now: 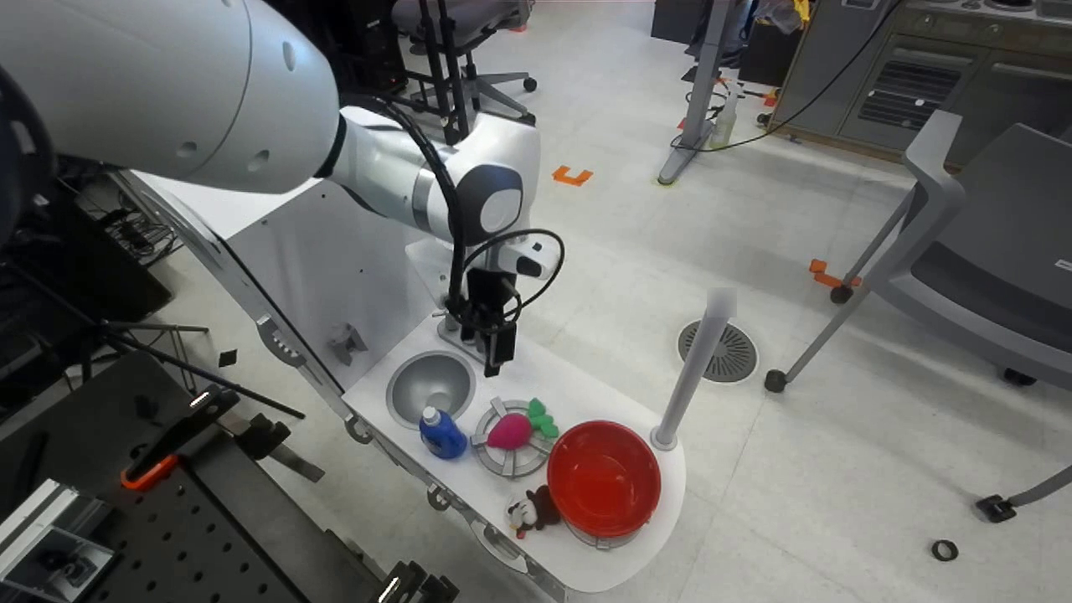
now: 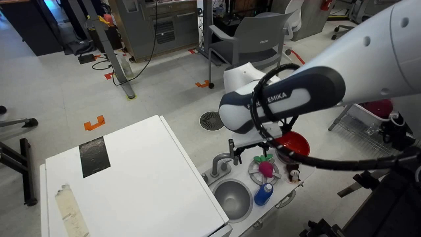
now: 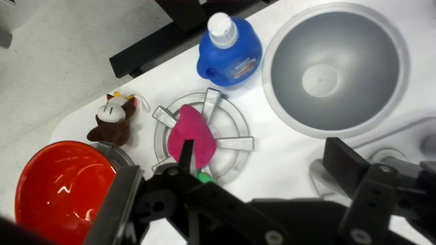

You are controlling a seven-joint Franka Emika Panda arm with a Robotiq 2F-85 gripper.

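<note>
A pink plush with green leaves [image 1: 510,430] lies on the grey burner ring [image 3: 241,126], and nothing grips it. My gripper is open and empty above the counter, its two black fingertips far apart; in the wrist view one fingertip overlaps the plush's lower part, hiding some of the green. In exterior view 1 the gripper [image 1: 492,370] hangs behind the burner, close to the sink side. The red bowl [image 1: 604,478] sits on the other burner. A blue bottle [image 3: 231,51] stands between the sink and the plush, upright. The brown plush toy [image 3: 112,119] lies beside the bowl.
The grey sink basin [image 3: 282,102] is empty, with a faucet [image 2: 216,162] behind it. A tall white cabinet [image 2: 150,177] borders the sink side. A grey post [image 1: 693,377] rises near the bowl. Bare counter lies between sink and burner.
</note>
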